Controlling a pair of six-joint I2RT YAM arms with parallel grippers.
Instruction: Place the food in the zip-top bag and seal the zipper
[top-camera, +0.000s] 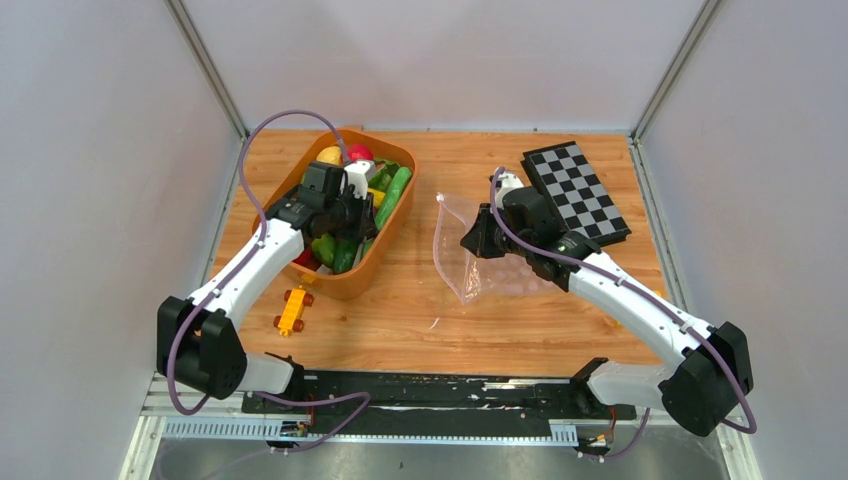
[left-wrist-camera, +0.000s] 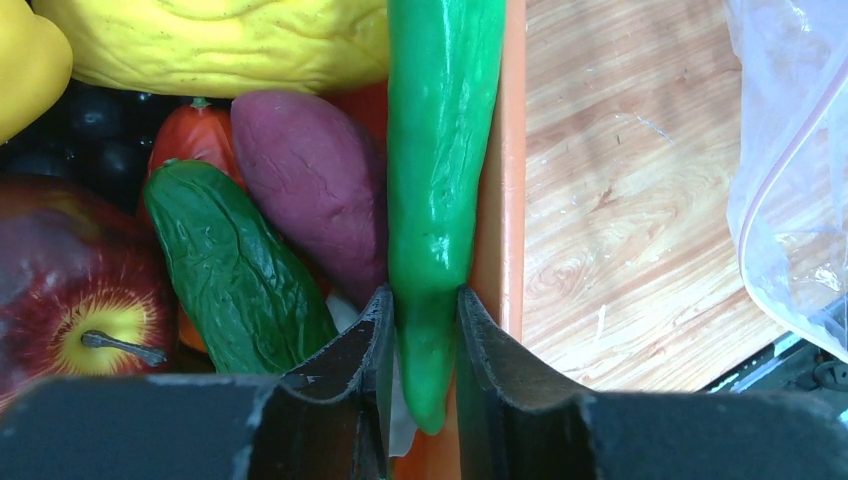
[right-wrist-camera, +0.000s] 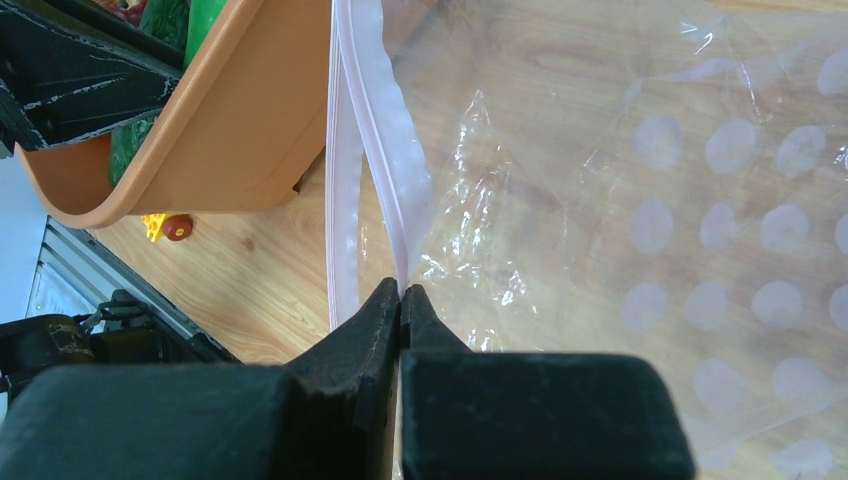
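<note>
A long green pepper (left-wrist-camera: 437, 200) lies along the wall of the orange bin. The fingers of my left gripper stand close against either side of its narrow end; whether they press on it cannot be told. In the top view my left gripper (top-camera: 365, 225) is down inside the bin. The clear zip top bag (right-wrist-camera: 560, 200) lies on the table, its mouth toward the bin. My right gripper is shut on one lip of that mouth, whose white zip strip (right-wrist-camera: 375, 130) runs down between its fingertips. The other lip hangs apart from it.
Other food fills the orange bin (top-camera: 398, 232), including an apple (left-wrist-camera: 90, 290), a purple one (left-wrist-camera: 310, 180) and a small cucumber (left-wrist-camera: 235, 265). A yellow toy car (top-camera: 292, 311) and a checkered board (top-camera: 578, 192) lie on the table. Bare wood separates bin and bag.
</note>
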